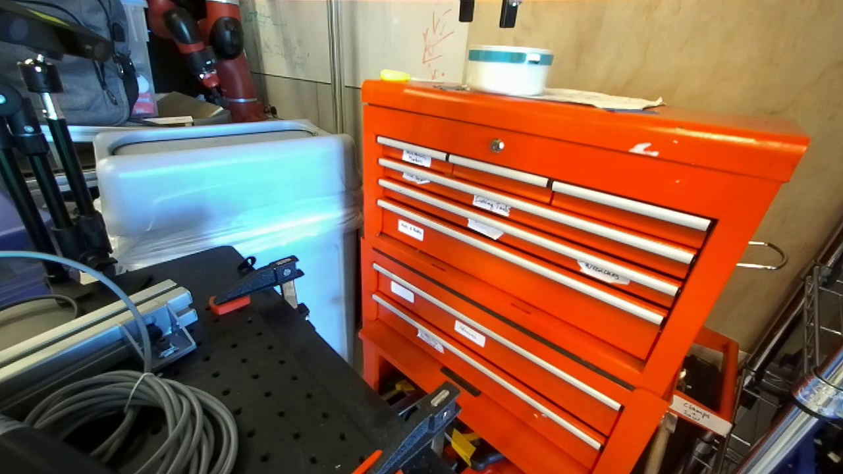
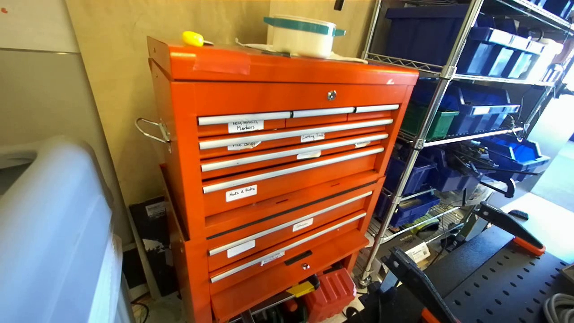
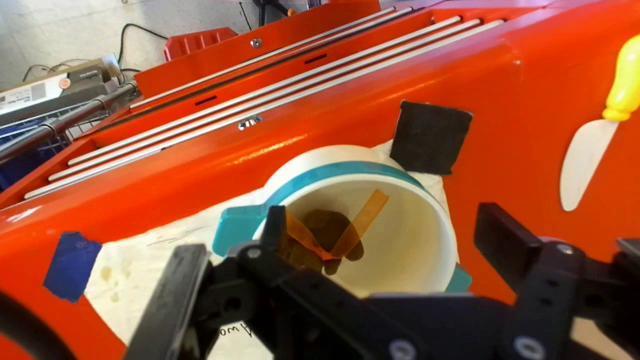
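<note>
A white pot with teal trim and handles point(image 3: 408, 231) stands upright on the red tool chest. Inside it are a dark brown piece point(image 3: 327, 227) and an orange strip point(image 3: 367, 219), bunched toward the side near one finger. My gripper is open with nothing held, its fingers spread on either side of the pot's mouth in the wrist view. From the first exterior view, the fingertips point(image 1: 510, 14) hang above the pot, clear of its rim. A spreader with a yellow handle point(image 3: 624, 81) and a white blade lies away from the pot.
The pot rests on a pale cloth or paper point(image 3: 144, 258), with black tape point(image 3: 430, 138) and blue tape point(image 3: 72, 267) at its edges. Bare red chest top point(image 3: 510, 138) lies between pot and spreader. Metal shelving point(image 2: 449, 70) stands beside the chest.
</note>
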